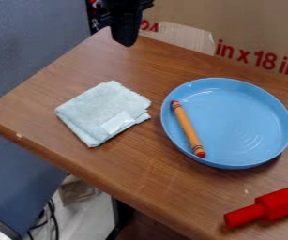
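My dark gripper [124, 28] hangs at the top of the camera view, above the back of the wooden table, cut off by the frame edge; its finger state is unclear. A folded pale cloth [101, 112] lies on the left part of the table. On the right sits a blue plate [244, 124] with an orange crayon-like stick [188, 128] lying along its left side. A red cylindrical object [265, 204] lies at the front right, partly out of frame.
The table's left edge [11, 127] runs diagonally, with a grey-blue surface beyond. A cardboard box [251, 33] stands behind. Bare wood shows between gripper and cloth and at the front middle.
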